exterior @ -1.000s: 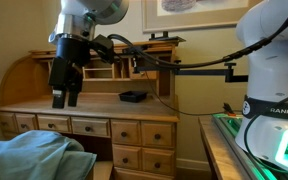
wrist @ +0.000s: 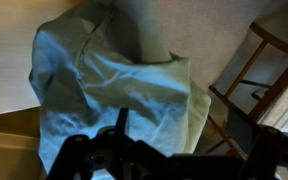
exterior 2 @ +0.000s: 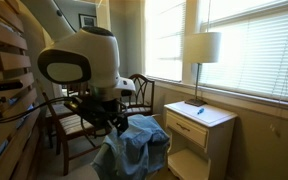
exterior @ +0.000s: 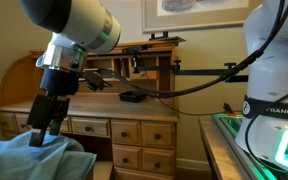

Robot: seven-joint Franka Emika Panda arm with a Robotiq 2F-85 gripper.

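A crumpled light-blue cloth (exterior: 29, 158) fills the lower left of exterior view 1. In exterior view 2 the same cloth (exterior 2: 134, 148) lies bunched below the arm. My gripper (exterior: 46, 134) points down over it with its fingers apart, the fingertips close to the cloth's upper edge; whether they touch cannot be made out. Seen from the wrist, the cloth (wrist: 114, 95) spreads beneath the fingers, and my gripper is open. No cloth shows clamped between the fingers.
A wooden desk with drawers (exterior: 124, 132) stands behind, a black tray (exterior: 133, 96) on its top. A white cabinet (exterior 2: 199, 135) carries a lamp (exterior 2: 201, 50) and a small blue item (exterior 2: 201, 109). Wooden chairs (exterior 2: 139, 95) stand beyond the arm.
Over the last second my gripper has come down and a little to the left, toward the cloth. The cloth looks much the same.
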